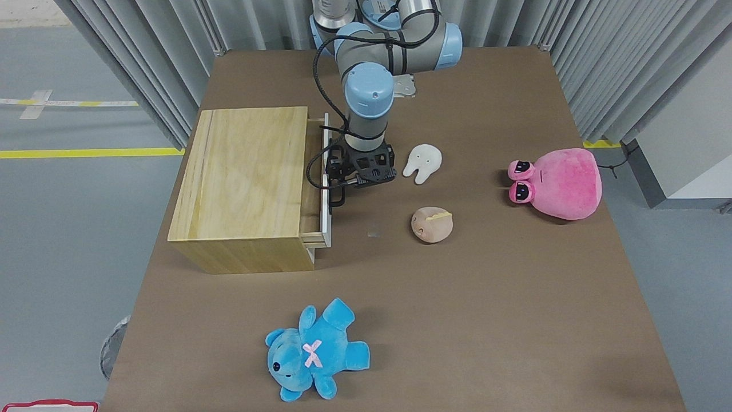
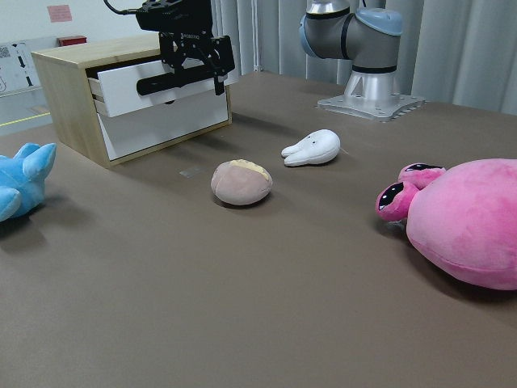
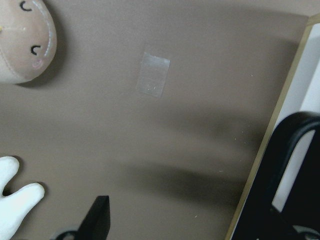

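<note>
A wooden cabinet stands at the left of the table, its top white drawer partly pulled out. The black gripper is at the drawer's front, by the long black handle, which fills the right of the wrist view. Whether its fingers are open or shut on the handle is unclear.
On the table lie a pale round plush, a white bunny plush, a pink plush and a blue bear. The table is bare in the front right.
</note>
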